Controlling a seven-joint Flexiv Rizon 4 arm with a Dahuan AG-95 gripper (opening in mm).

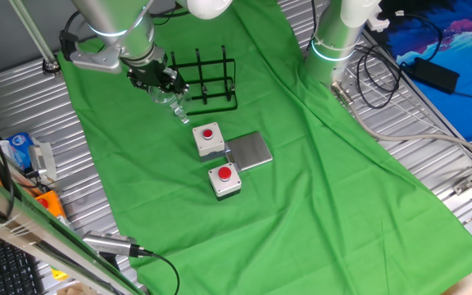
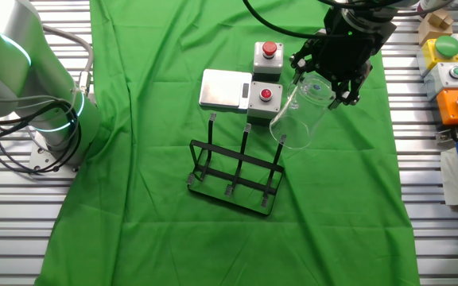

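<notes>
A clear glass cup (image 2: 294, 127) is held tilted in my black gripper (image 2: 319, 83), its open end toward the lower left in exterior view 2. The fingers appear shut on it, though the contact is hard to make out through the glass. In exterior view 1 the gripper (image 1: 162, 82) and the see-through cup (image 1: 180, 111) are at the upper left, beside a black wire rack (image 1: 205, 99). Below the cup there is a white box with a red button (image 1: 208, 141); a second red-button box (image 1: 225, 181) stands further down.
A flat silver-topped scale (image 1: 251, 151) lies against the button boxes. The rack (image 2: 234, 180) has several upright prongs. My arm's base (image 2: 58, 119) stands at the left in exterior view 2. Much of the green cloth (image 1: 326, 221) is bare.
</notes>
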